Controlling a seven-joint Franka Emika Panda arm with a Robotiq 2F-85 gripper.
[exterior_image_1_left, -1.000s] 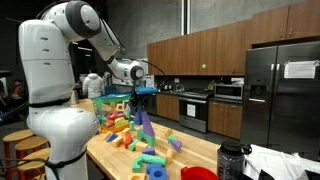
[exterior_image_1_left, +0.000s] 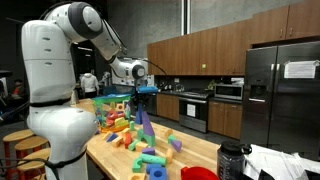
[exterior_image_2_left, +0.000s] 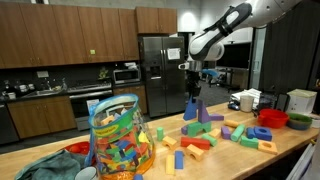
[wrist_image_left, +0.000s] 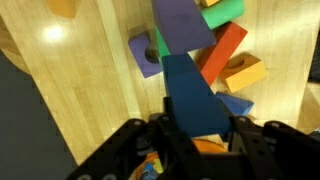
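Observation:
A long blue block (wrist_image_left: 192, 95) fills the middle of the wrist view, with my gripper shut on its near end. In exterior view 2 this blue block (exterior_image_2_left: 190, 109) hangs upright below the gripper (exterior_image_2_left: 193, 92). Close by, a purple block (exterior_image_2_left: 202, 113) stands among green ones. The wrist view puts a purple block (wrist_image_left: 182, 24) just beyond the blue one's far end; whether the two touch, I cannot tell. From exterior view 1, the gripper (exterior_image_1_left: 139, 98) is small and dark above the blocks, so its fingers are hard to make out.
Loose blocks cover the table, among them a red block (wrist_image_left: 222, 51) and an orange block (wrist_image_left: 243, 73). A clear container of blocks (exterior_image_2_left: 121, 137) stands at one side. A red bowl (exterior_image_1_left: 198, 173) and black canister (exterior_image_1_left: 231, 160) occupy the near right.

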